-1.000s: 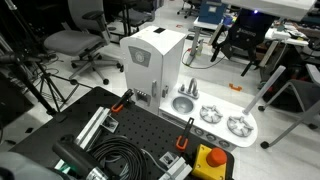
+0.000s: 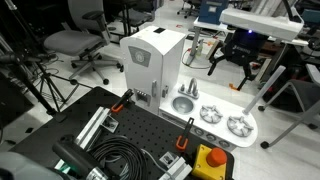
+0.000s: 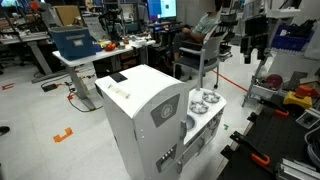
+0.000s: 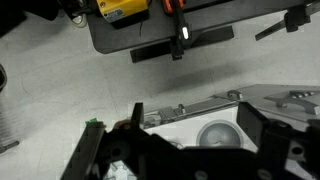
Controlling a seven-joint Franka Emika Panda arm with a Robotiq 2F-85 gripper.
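My gripper (image 2: 225,77) hangs in the air behind the white toy kitchen, with its dark fingers spread apart. The wrist view shows the gripper open, with nothing between its fingers. The kitchen's tall white cabinet (image 3: 150,92) has its door closed in the exterior views. Beside it a round metal sink (image 2: 183,104) is set into the white counter, followed by two silvery burners (image 2: 239,126). The sink (image 4: 219,134) also shows low in the wrist view, partly covered by the right finger. No object sits in the sink as far as I see.
A black table (image 2: 80,108) bears coiled black cables (image 2: 118,158), orange-handled clamps (image 2: 186,134) and a red button on a yellow box (image 2: 211,160). Office chairs (image 2: 82,42) stand behind. The floor around the counter is mostly clear.
Compared with one second ago, my arm and gripper appear lower and a little further left in exterior view 1. The kitchen and the table items have not moved.
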